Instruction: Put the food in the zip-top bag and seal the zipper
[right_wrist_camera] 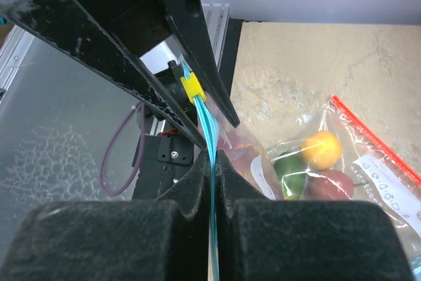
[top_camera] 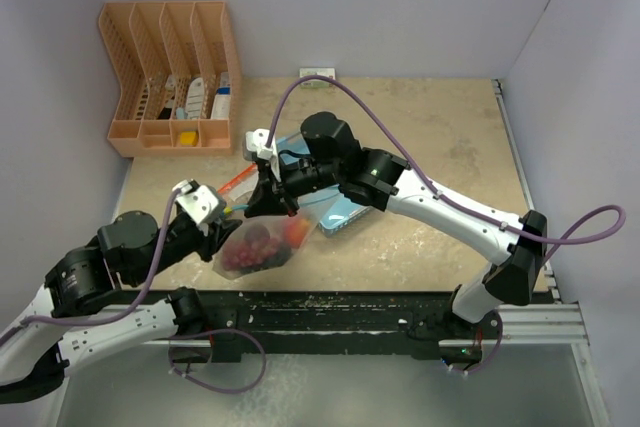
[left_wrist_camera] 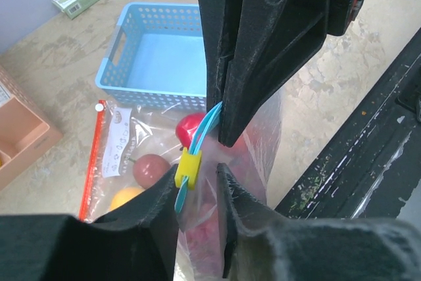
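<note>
The clear zip bag [top_camera: 262, 265] holds several pieces of food, among them a yellow-orange one [right_wrist_camera: 321, 149], a green one [right_wrist_camera: 289, 173] and a dark red one [left_wrist_camera: 150, 170]. Along its mouth runs a blue zipper strip [left_wrist_camera: 209, 123] carrying a yellow slider [left_wrist_camera: 189, 167]. My right gripper is shut on the strip. Around the slider stand the fingers of my left gripper, part open, with a gap showing beside it. From above, both grippers meet over the bag's left side and hide most of the zipper.
Behind the bag sits a blue basket [left_wrist_camera: 164, 64], empty as far as it shows. An orange divided organizer [top_camera: 150, 137] stands at the back left, and a small box [top_camera: 318, 76] lies by the wall. Another bag with a red-orange edge [right_wrist_camera: 375, 135] lies close by. Table to the right is clear.
</note>
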